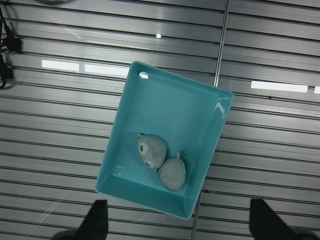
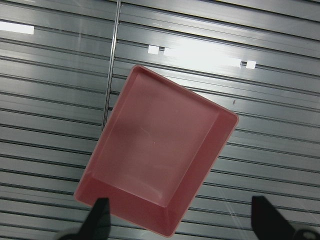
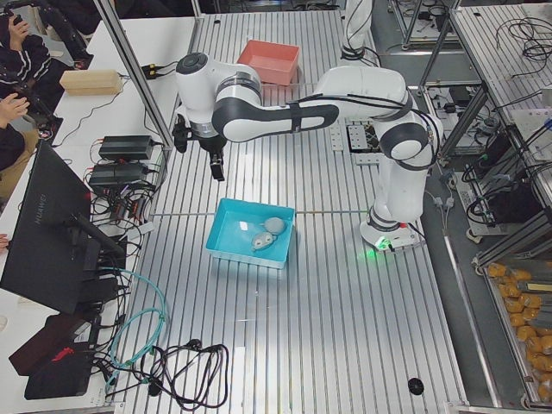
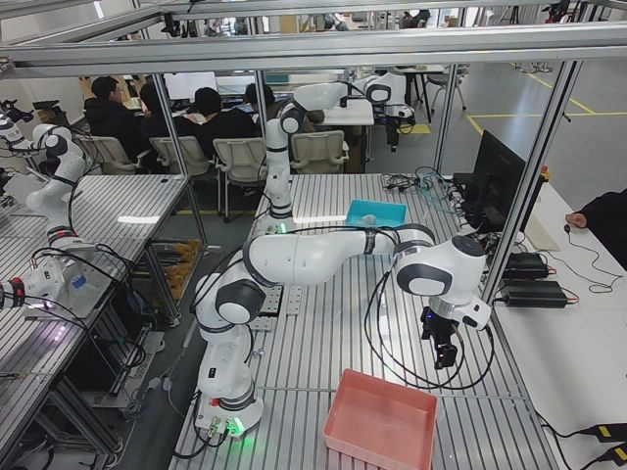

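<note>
A teal bin (image 1: 165, 100) on the slatted metal table holds two grey plush toys, one with a face (image 1: 151, 150) and another (image 1: 172, 174) touching it. My left gripper hangs above this bin, its fingers wide apart at the bottom of the left wrist view, with nothing between them. An empty red bin (image 2: 152, 140) lies at the other end of the table, under my right gripper, which is also open and empty, high over it.
Coiled cables (image 3: 198, 371) lie near one table corner. A monitor (image 3: 47, 224) and power boxes (image 3: 125, 147) stand on the side table. The middle of the metal table is mostly clear.
</note>
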